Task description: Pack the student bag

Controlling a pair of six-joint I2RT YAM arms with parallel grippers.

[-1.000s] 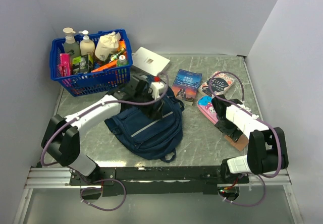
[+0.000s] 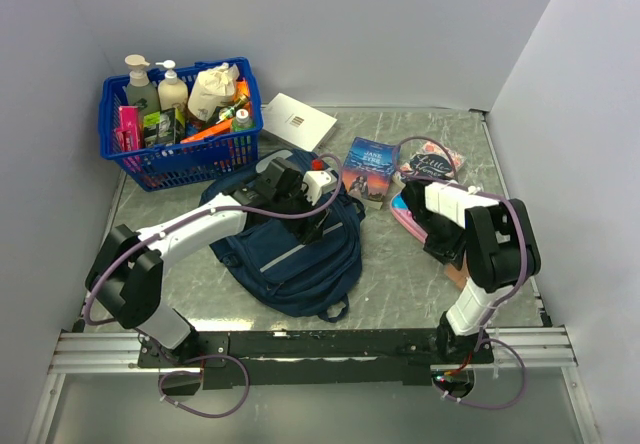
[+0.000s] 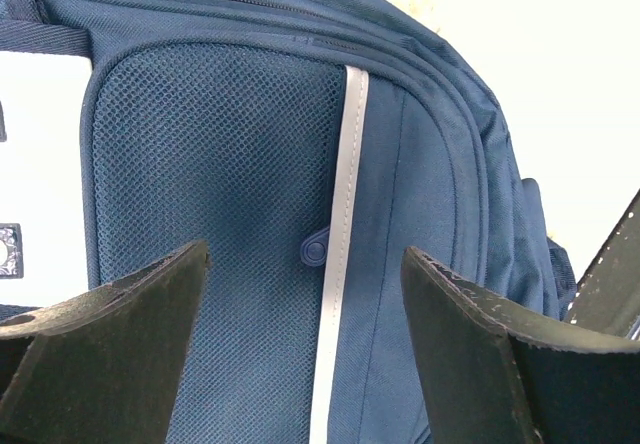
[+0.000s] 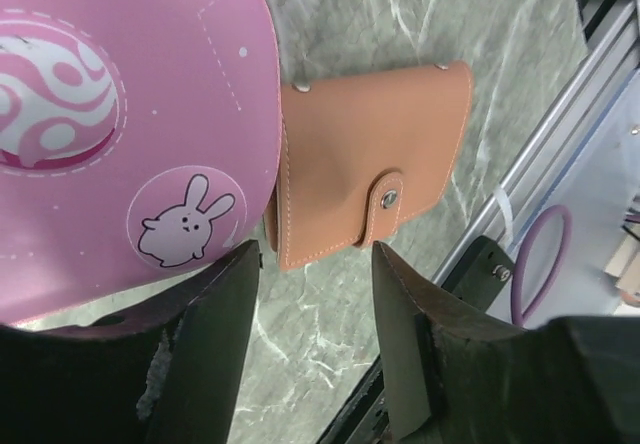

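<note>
The navy backpack point(image 2: 300, 274) lies at the centre, its mesh panel point(image 3: 220, 154) filling the left wrist view. My left gripper is part open above it, nothing seen between its fingers. My right gripper is also part open, over a pink case point(image 4: 160, 104) with a bunny print and a tan leather pouch point(image 4: 370, 164) with a snap flap, which lies partly beside or under the case's edge. In the top view the right arm mostly hides both.
A full blue basket point(image 2: 170, 169) stands back left, a white flat box point(image 2: 298, 124) at the back. A blue book point(image 2: 366, 169) and another book point(image 2: 445, 159) lie back right. Some counter is clear front centre.
My right arm has swung leftward over the pink case. The left arm shows little movement; the backpack and other objects lie where they were.
</note>
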